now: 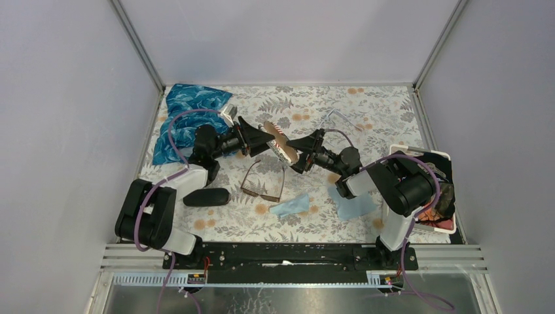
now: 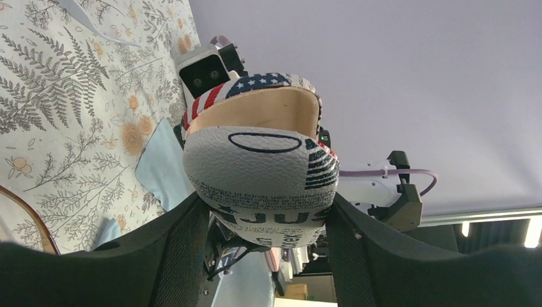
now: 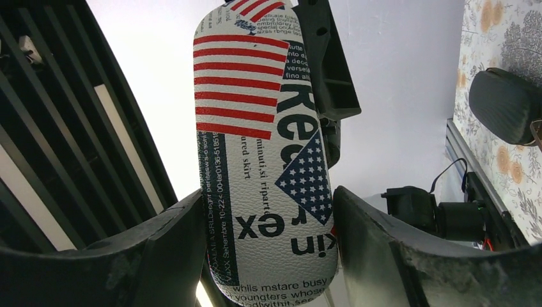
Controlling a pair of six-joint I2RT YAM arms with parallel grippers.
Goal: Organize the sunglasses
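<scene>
A hard glasses case (image 1: 279, 142) printed with flags and newsprint is held up between my two arms, its lid ajar and tan lining showing. My left gripper is shut on one end of it, a finger on each side. From the opposite side my right gripper is also shut on the case. Below on the table lie brown sunglasses (image 1: 262, 195), temples unfolded and pointing to the back. Pale-framed glasses (image 1: 341, 117) rest behind the right arm. A closed black case (image 1: 207, 197) lies at front left.
Two light blue cloths, one small (image 1: 290, 206) and one larger (image 1: 355, 207), lie near the front. A blue plastic bag (image 1: 190, 101) covers the back left. At the right stands a white bin (image 1: 400, 149) of mixed items. The back middle is clear.
</scene>
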